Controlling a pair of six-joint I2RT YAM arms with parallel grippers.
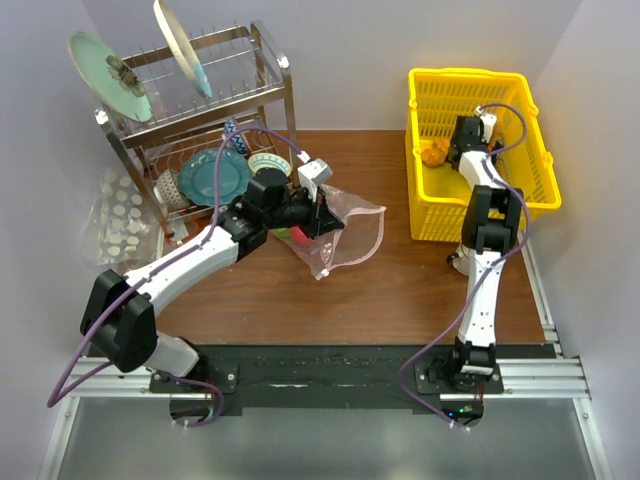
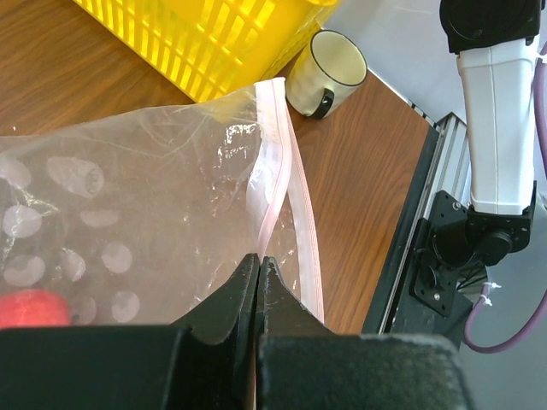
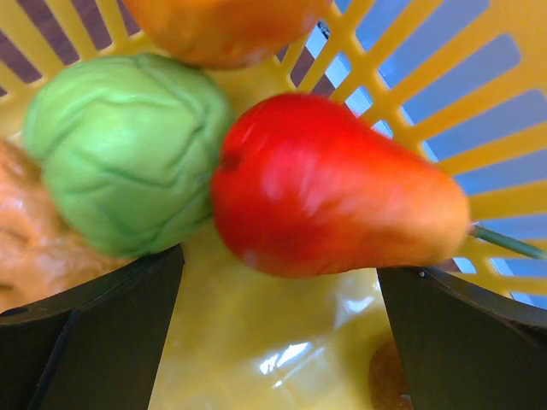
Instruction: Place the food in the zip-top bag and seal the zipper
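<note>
The clear zip top bag lies on the table with its mouth open to the right; something red shows through its plastic. My left gripper is shut on the bag's pink-edged zip strip. Inside the yellow basket, my right gripper stands open, its fingers spread wide. Just beyond them, a red-orange pear and a round green cabbage sit side by side. Nothing is gripped between those fingers. An orange food lies farther back, and a light brown item is at the left.
The yellow basket has tall slatted walls around my right gripper. A mug stands close to its front side. At the left, the metal dish rack with plates rises near my left arm. Bare wood lies between bag and basket.
</note>
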